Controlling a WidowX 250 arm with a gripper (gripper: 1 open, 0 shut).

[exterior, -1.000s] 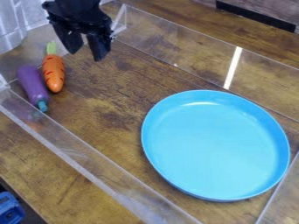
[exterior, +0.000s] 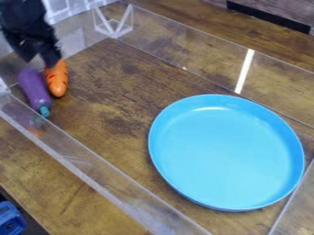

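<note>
My black gripper (exterior: 31, 41) is at the upper left of the camera view, blurred, above a purple eggplant-like toy (exterior: 35, 87) and an orange carrot (exterior: 57, 79). Whether its fingers are open or shut is unclear. Both toys lie side by side on the wooden surface at the left, with the carrot just right of the purple one. A large light blue plate (exterior: 226, 151) rests at the right.
Clear plastic walls border the wooden surface (exterior: 117, 119), whose middle is bare. A small blue object (exterior: 9, 220) shows at the lower left edge.
My gripper has moved steadily left from above the upper middle-left to the far left, and a little lower. The toys and plate look unmoved.
</note>
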